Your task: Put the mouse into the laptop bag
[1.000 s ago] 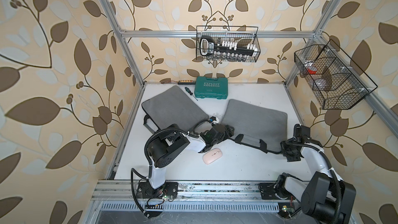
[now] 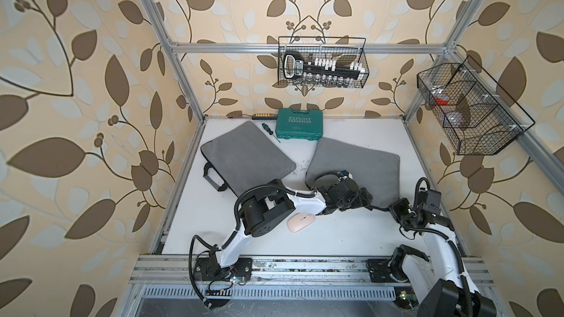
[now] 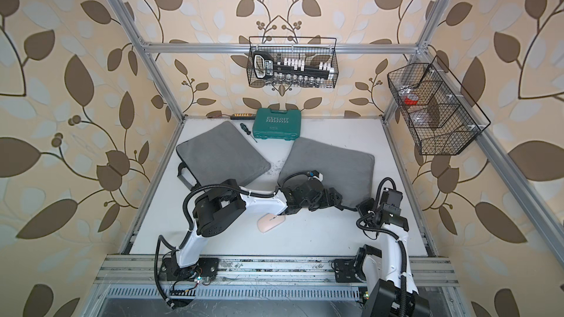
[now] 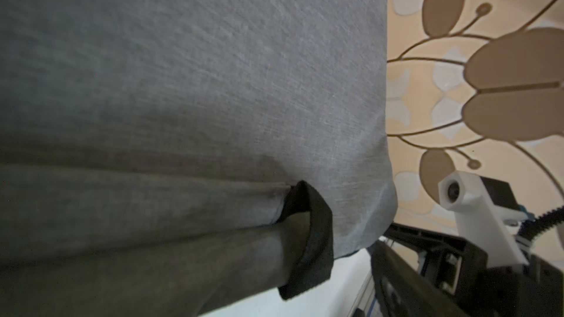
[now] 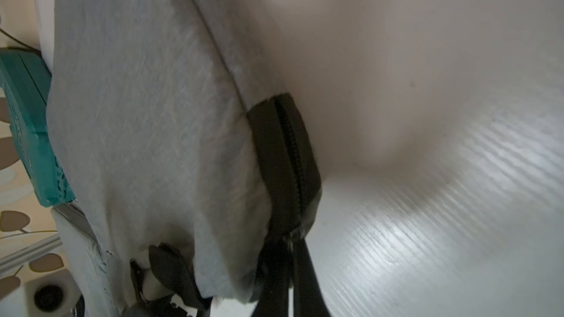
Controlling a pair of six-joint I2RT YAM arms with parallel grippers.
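The pale pink mouse point(image 2: 300, 220) lies on the white table below my left arm. A grey laptop bag point(image 2: 358, 164) lies at the right, its dark zipped edge toward the front. My left gripper point(image 2: 361, 198) is over that front edge; in the left wrist view its fingers are mostly hidden or out of frame, so its opening is unclear. My right gripper is shut at the zipper point(image 5: 288, 158) corner of the bag; whether fabric is between the fingertips is hard to tell.
A second grey case point(image 2: 246, 152) lies at the left. A green toolbox point(image 2: 299, 123) stands at the back, beside a screwdriver point(image 2: 268, 129). Wire baskets point(image 2: 323, 76) hang on the frame. The front of the table is mostly clear.
My left gripper has moved right along the bag's front edge. My right arm has changed pose at the bag's corner. The bag has shifted a little left.
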